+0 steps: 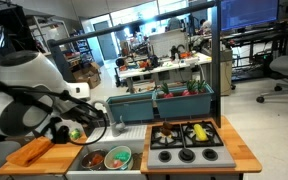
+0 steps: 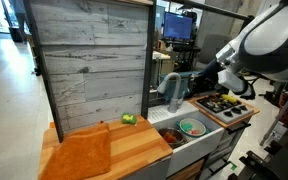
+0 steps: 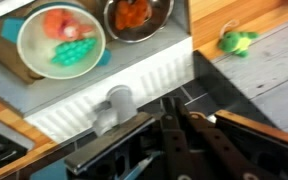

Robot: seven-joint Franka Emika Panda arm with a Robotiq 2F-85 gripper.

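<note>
My gripper shows as dark parts at the lower edge of the wrist view, above the sink area near the tap point(image 3: 121, 103). Blur and dark shapes hide whether anything is between its fingers. In the second exterior view, the white arm point(image 2: 234, 65) reaches in from the right. A white bowl point(image 3: 62, 40) with red and green items lies in the sink. Beside it, a metal pot point(image 3: 156, 22) holds something orange-red. The stove point(image 1: 187, 155) has a yellow item point(image 1: 199, 132) on top and a small brown-red one point(image 1: 166, 128).
A folded orange cloth point(image 2: 82, 155) lies on the wooden counter, with a green toy point(image 2: 130, 119) near the grey back wall point(image 2: 99, 65). Behind the stove stands a blue shelf point(image 1: 184, 105). Bare wood point(image 2: 149, 148) shows between cloth and sink.
</note>
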